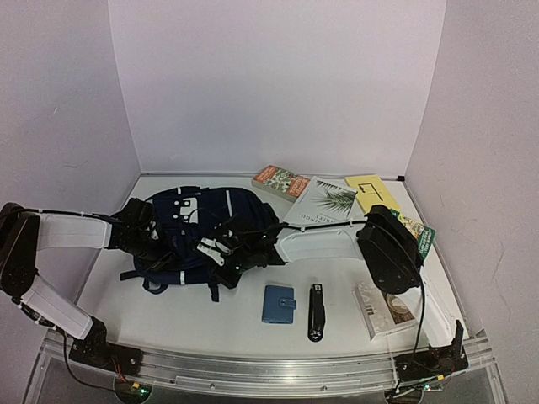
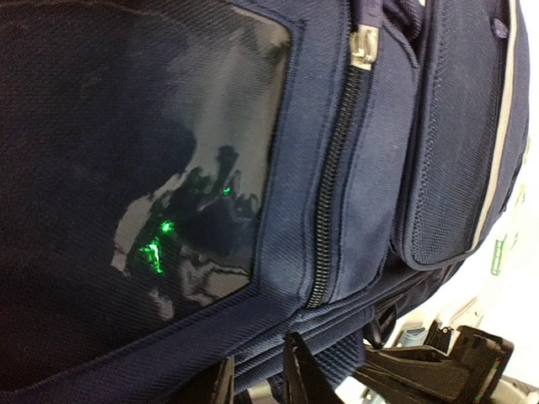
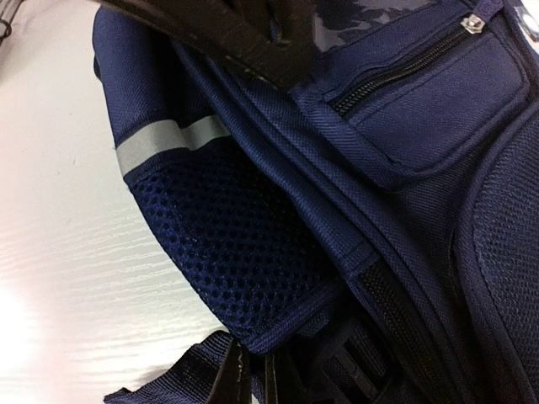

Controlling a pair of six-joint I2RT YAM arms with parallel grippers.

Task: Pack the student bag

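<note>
The navy backpack [image 1: 189, 219] lies on the left half of the table, with a clear window, zipped pockets and a mesh side pocket [image 3: 219, 236]. My left gripper is at its left part, fingertips at the fabric edge; whether it holds anything is unclear. My right gripper is at the bottom of the mesh pocket, fingertips close together among fabric and straps; whether shut on them I cannot tell. A blue wallet [image 1: 278, 305] and a black elongated item [image 1: 317, 311] lie in front on the table.
At the back right lie an orange-covered book [image 1: 274, 181], a white book [image 1: 324, 198], a yellow book [image 1: 370, 192] and a green book [image 1: 421, 231]. Another book [image 1: 379, 316] lies at front right, under the right arm. The front left of the table is clear.
</note>
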